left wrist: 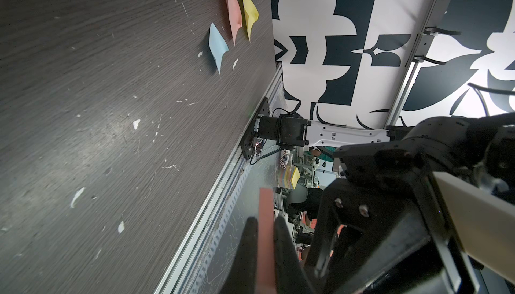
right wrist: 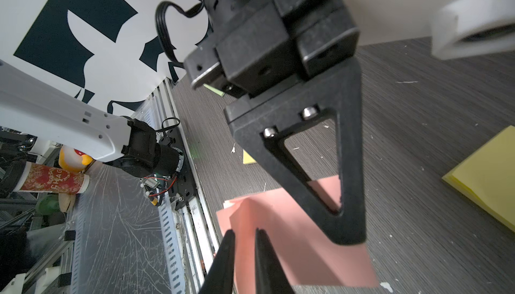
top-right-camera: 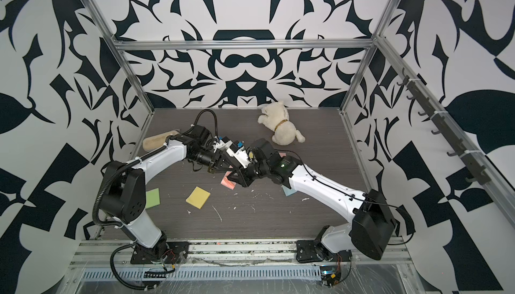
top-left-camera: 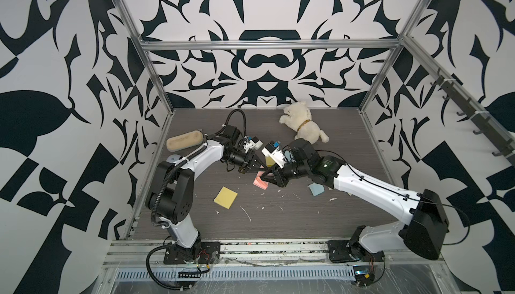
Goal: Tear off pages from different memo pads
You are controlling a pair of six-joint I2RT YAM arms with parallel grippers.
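My two grippers meet over the middle of the table, at a pink sheet (top-left-camera: 260, 182). In the left wrist view the pink sheet (left wrist: 266, 208) stands between the fingertips of my left gripper, which is shut. In the right wrist view the pink sheet (right wrist: 297, 245) hangs behind my right gripper, whose fingertips stand a little apart at its creased edge; whether they grip it is unclear. A yellow pad (top-left-camera: 225, 197) lies front left, a blue sheet (top-left-camera: 316, 189) to the right, and a green one (top-right-camera: 152, 197) at the left.
A cream plush bear (top-left-camera: 303, 125) lies at the back right and a tan cylinder (top-left-camera: 184, 140) at the left. Paper scraps are scattered on the table (top-left-camera: 284, 219). The front middle is mostly clear.
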